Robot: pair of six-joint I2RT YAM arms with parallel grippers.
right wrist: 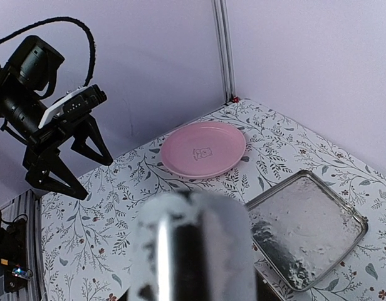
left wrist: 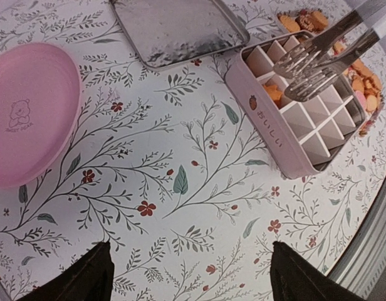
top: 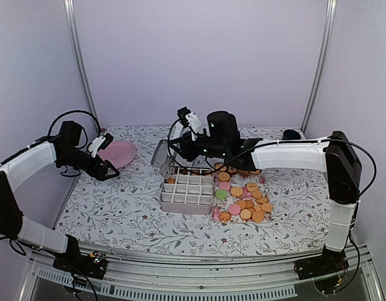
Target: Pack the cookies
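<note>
A pink box (top: pixel 187 208) with white dividers stands mid-table. One of its left compartments, below the tongs, holds an orange cookie (left wrist: pixel 272 94). Metal tongs (left wrist: pixel 331 50) reach down from my right gripper (top: pixel 179 149) over the box; their two tips are apart and show nothing between them. In the right wrist view the blurred tongs (right wrist: pixel 192 251) cover most of that gripper's fingers. Loose cookies (top: pixel 246 210), several of them, lie right of the box, pink, green and tan. Off to the left, my left gripper hangs open and empty above the tablecloth.
The pink plate (top: pixel 119 153) sits at the back left. A metal tray (right wrist: pixel 309 229) lies behind the box, partly under the right arm. At the back right stands a dark cup (top: pixel 291 135). Bare cloth lies between plate and box.
</note>
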